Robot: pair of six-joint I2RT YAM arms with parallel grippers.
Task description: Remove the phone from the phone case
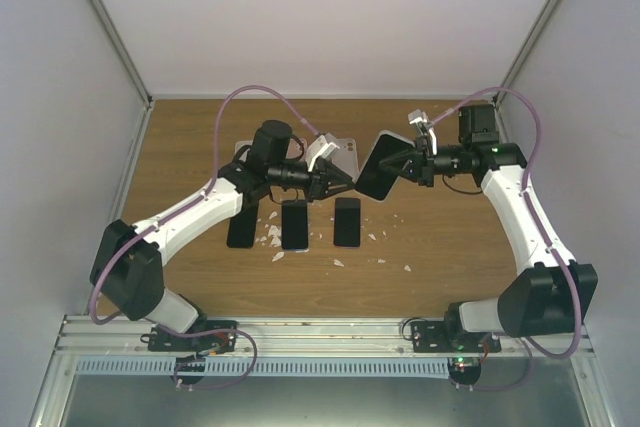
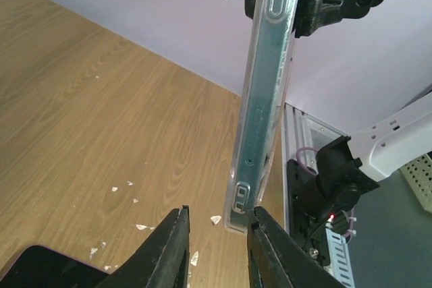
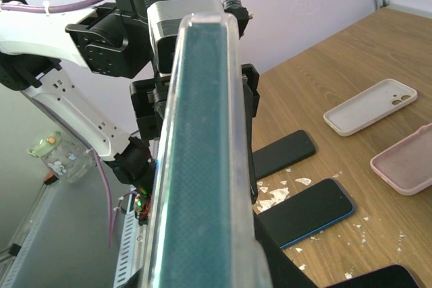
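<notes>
A dark phone in a clear case (image 1: 377, 172) is held tilted above the table, its lower left corner close to my left gripper (image 1: 347, 185). My right gripper (image 1: 403, 164) is shut on this cased phone from the right. Seen edge-on in the left wrist view, the clear case (image 2: 256, 119) has its bottom corner by the right-hand finger (image 2: 266, 237) of my left gripper. A gap shows between the other finger and the case; whether they grip the corner is unclear. The case's long side (image 3: 196, 133) fills the middle of the right wrist view, hiding the right fingertips.
Loose phones (image 3: 307, 212) lie in a row on the wooden table. Behind them lie a whitish case (image 3: 371, 107) and a pink case (image 3: 408, 160). White scraps (image 3: 277, 197) are scattered between the phones. The table's right side is clear.
</notes>
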